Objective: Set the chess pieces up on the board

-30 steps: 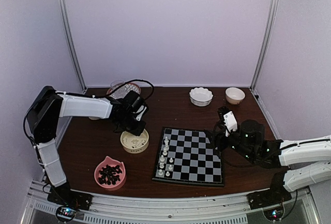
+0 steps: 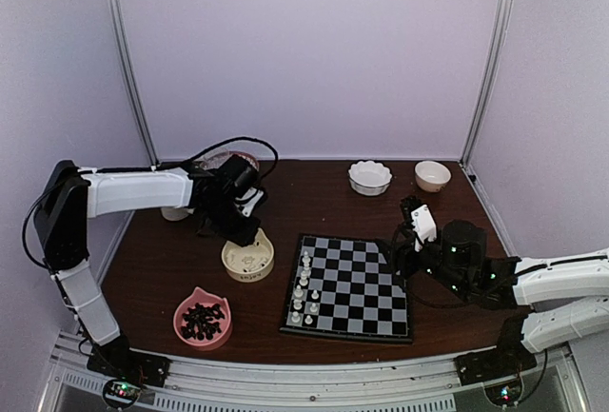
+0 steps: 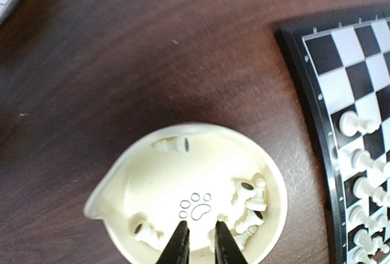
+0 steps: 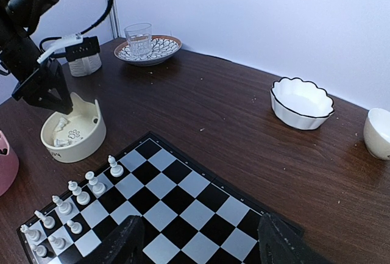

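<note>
My left gripper hovers over the cream paw-print bowl (image 2: 247,260), part open, with nothing visible between its fingers. Several white pieces lie inside that bowl, including one (image 3: 146,232) at its left side. The chessboard (image 2: 357,288) has white pieces (image 4: 97,185) standing along its left side; the rest is bare. A pink bowl (image 2: 202,322) at front left holds black pieces. My right gripper is open above the board's right part, fingers at the lower edge of the right wrist view.
A white scalloped bowl (image 2: 370,181) and a small white bowl (image 2: 432,178) stand at the back right. A patterned plate (image 4: 163,53) with a glass (image 4: 140,41) is at the back left, mostly behind the left arm. The middle back of the table is clear.
My left arm has shifted slightly left, toward the rim side of the cream bowl, compared with the earlier top views. The right arm is unchanged.
</note>
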